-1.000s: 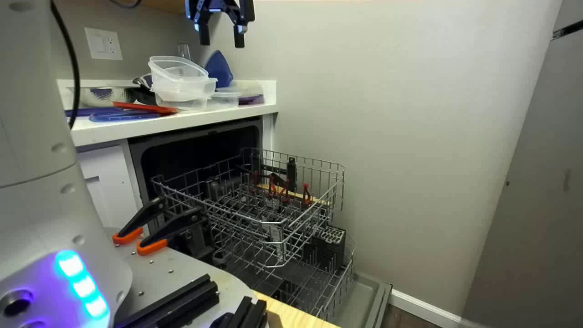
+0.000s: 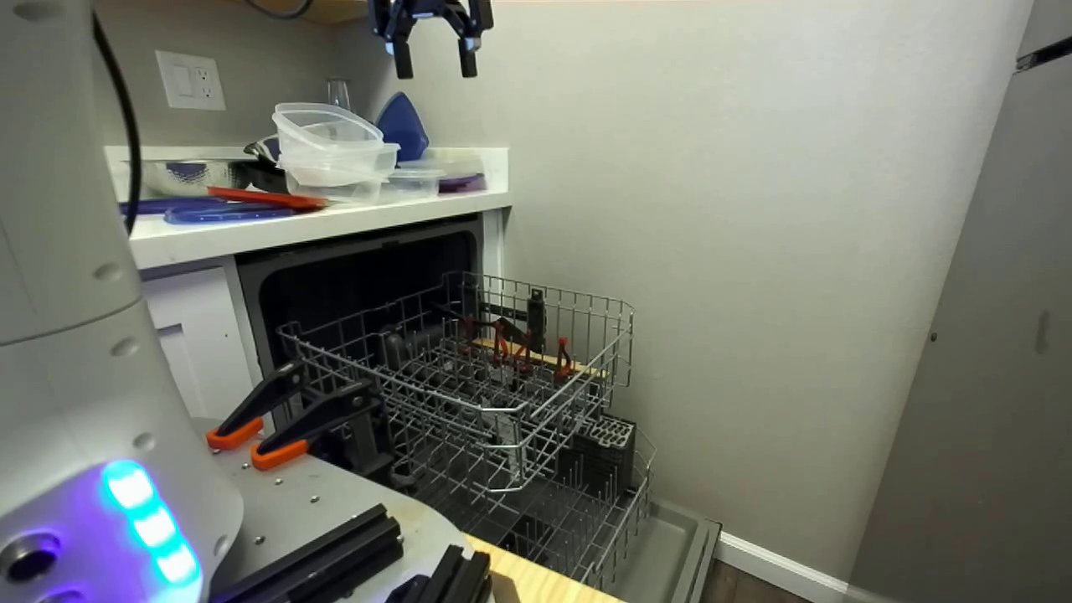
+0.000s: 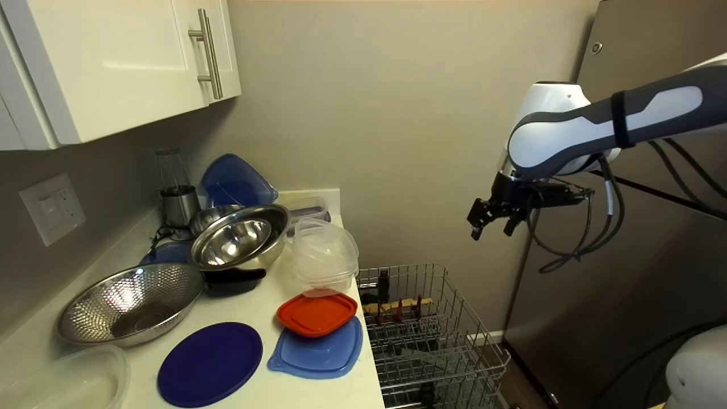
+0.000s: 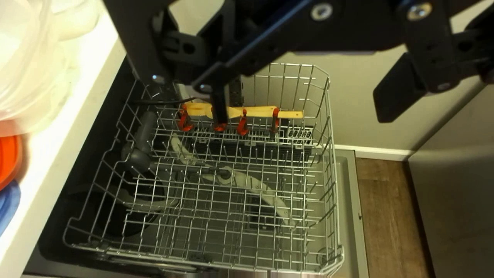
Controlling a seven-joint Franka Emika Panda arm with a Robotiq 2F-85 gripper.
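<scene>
My gripper [image 2: 437, 72] hangs open in the air, high above the dishwasher, with nothing between its fingers. In exterior view 2 the gripper [image 3: 492, 233] is to the right of the counter and above the pulled-out upper rack [image 3: 470, 300]. The wrist view looks down on that rack [image 4: 337, 217], which is mostly bare wire. Along its far side lie two wooden spoons [image 4: 289, 114] with several red clips, partly covered by one finger. On the counter sit stacked clear containers [image 3: 324, 249], a red lid [image 3: 317, 313] and a light blue lid [image 3: 320, 354].
Steel bowls [image 3: 235, 242], a perforated colander [image 3: 133, 303] and a dark blue lid [image 3: 209, 364] crowd the counter [image 3: 286, 395]. A wall cabinet [image 3: 136, 61] overhangs it. The wall and a tall grey panel [image 2: 985, 352] bound the right. The rack's near part is empty.
In exterior view 1 my gripper has shifted a little to the right and slightly up, staying open. The rack and the counter items have not moved.
</scene>
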